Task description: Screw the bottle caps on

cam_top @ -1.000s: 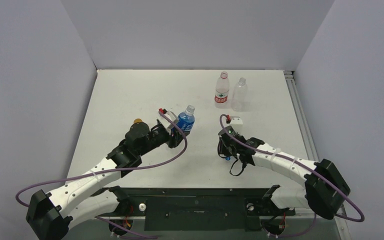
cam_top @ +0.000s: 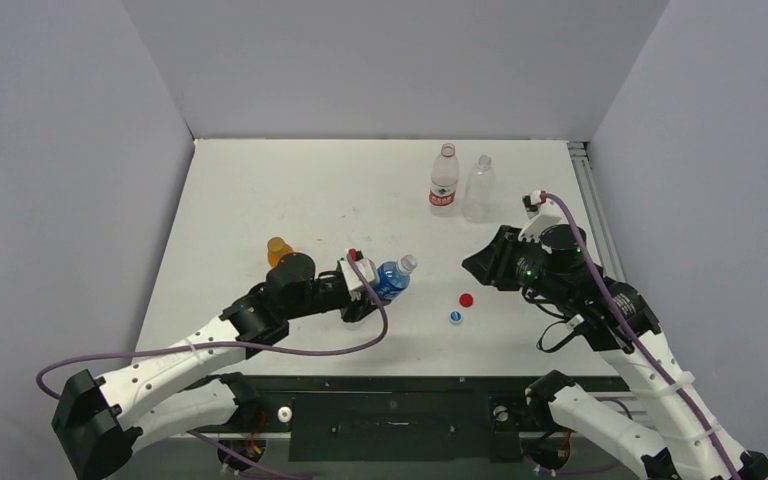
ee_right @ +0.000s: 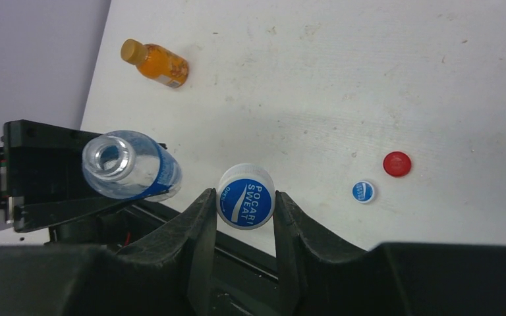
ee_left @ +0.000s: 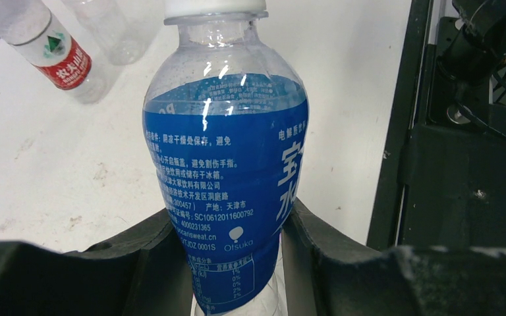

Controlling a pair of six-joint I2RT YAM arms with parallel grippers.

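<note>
In the left wrist view a clear bottle with a blue label (ee_left: pixel 227 151) is clamped between the fingers of my left gripper. It leans toward the right side of the top view, and its uncapped mouth (ee_right: pixel 110 158) faces the right wrist camera. My right gripper is shut on a white cap with a blue top (ee_right: pixel 246 203), printed side toward its camera. Bottle and cap are apart, with a gap of bare table visible between them. A red cap (ee_right: pixel 397 164) and another blue-and-white cap (ee_right: pixel 364 191) lie loose on the table.
Two clear bottles stand uncapped at the back right, one with a red label (cam_top: pixel 444 182), one plain (cam_top: pixel 479 190). A small orange bottle (ee_right: pixel 161 64) with an orange cap is behind the left arm. The table's middle is mostly free.
The right gripper has risen and moved right, away from above the loose caps, swinging to point left. The left gripper has shifted slightly right and lower, tipping the bottle further right.
</note>
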